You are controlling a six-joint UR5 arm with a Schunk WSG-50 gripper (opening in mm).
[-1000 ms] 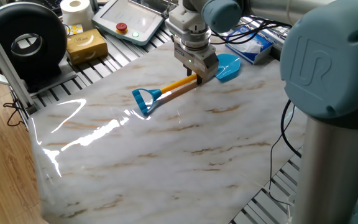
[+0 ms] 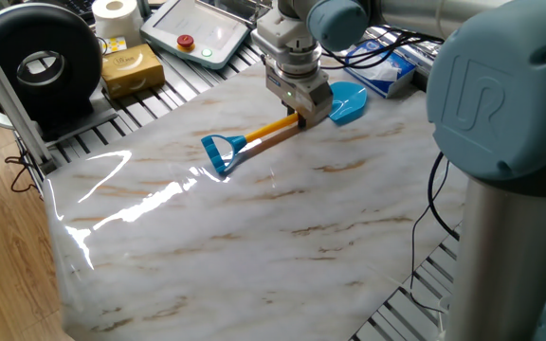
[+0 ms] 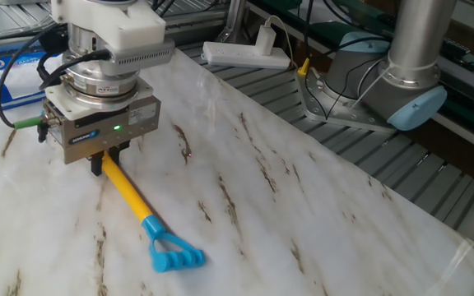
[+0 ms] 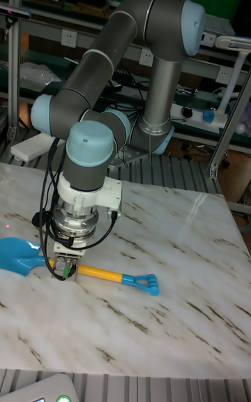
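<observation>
A toy shovel with a blue blade (image 2: 349,102), a yellow shaft (image 3: 128,189) and a blue D-shaped handle (image 3: 175,253) lies along the marble-patterned table (image 2: 245,246). My gripper (image 2: 297,118) points down over the shaft, close to the blade end. In exterior view 2 the black fingers (image 3: 96,165) stand on either side of the shaft, low by the tabletop. Whether they press on it or leave a gap cannot be made out. The gripper body hides part of the shovel in exterior view 3, where the blade (image 4: 16,256) shows at left.
A blue-and-white packet (image 2: 383,74) lies near the blade at the table's edge. Beyond the far edge are a yellow box (image 2: 133,71), a teach pendant (image 2: 195,33) and a black ring-shaped object (image 2: 41,66). Most of the tabletop is bare.
</observation>
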